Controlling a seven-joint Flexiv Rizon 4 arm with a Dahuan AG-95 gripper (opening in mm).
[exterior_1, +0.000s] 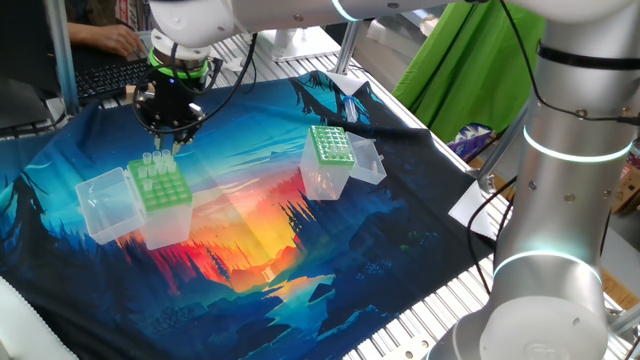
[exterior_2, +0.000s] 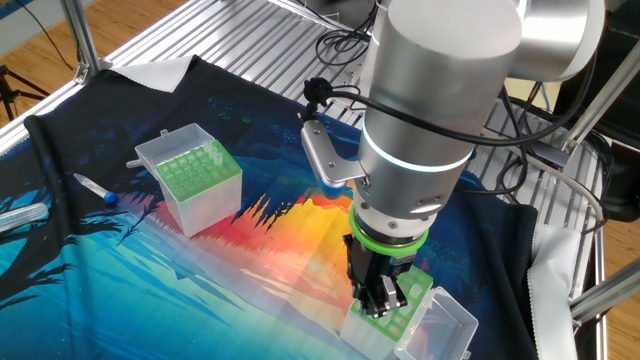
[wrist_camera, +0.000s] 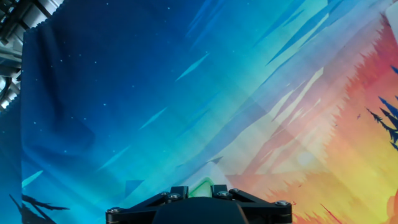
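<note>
In exterior view 1, a box with a green rack (exterior_1: 172, 188) stands at the left, its clear lid (exterior_1: 108, 205) folded open. Several clear pipette tips (exterior_1: 149, 172) poke up from the rack's far side. My gripper (exterior_1: 167, 147) is just behind and above those tips, pointing down, its two fingers apart. From the wrist, the gripper looks open, with a bit of the green rack (wrist_camera: 201, 188) showing beyond the gap. I see no object held. In exterior view 2 the gripper (exterior_2: 382, 306) partly covers that rack, hiding the tips.
A second box (exterior_1: 325, 180) with a green top (exterior_1: 332, 146) and open lid stands to the right, with free cloth between the boxes. In exterior view 2, a clear tube with a blue cap (exterior_2: 95, 188) lies to the left of it. A keyboard (exterior_1: 110, 78) and a person's hand (exterior_1: 118, 40) are behind the table.
</note>
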